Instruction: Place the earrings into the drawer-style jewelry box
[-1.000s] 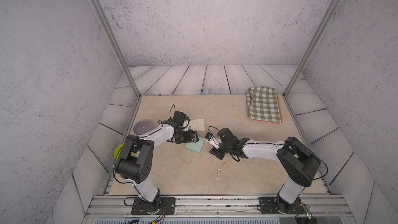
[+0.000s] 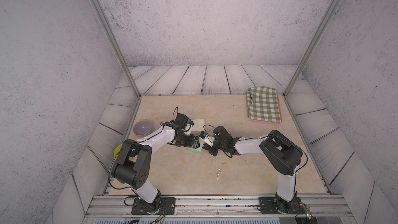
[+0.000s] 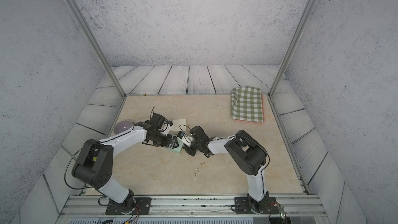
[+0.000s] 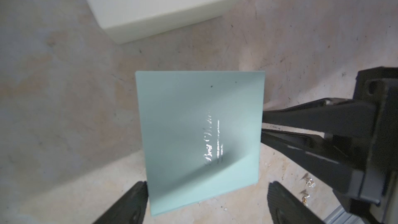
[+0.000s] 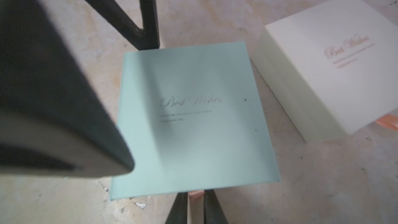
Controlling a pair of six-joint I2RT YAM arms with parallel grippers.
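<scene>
The mint-green jewelry box, its lid printed with small text, lies flat on the table. My left gripper is open, its fingers spread on either side of the box. On the opposite side, a pink ribbon tab sticks out below the box's edge. The fingers of my right gripper stand close on both sides of this tab; whether they press on it cannot be told. Small gold earrings lie loose on the table in front of the box, with others close by.
A white box with an orange-pink ribbon sits just behind the green one. A purple bowl and a yellow-green object are at the left. A checked cloth lies back right. The front right is clear.
My right gripper has come left to the green box's edge. The left gripper has shifted toward the front over the box. The earrings have stayed put.
</scene>
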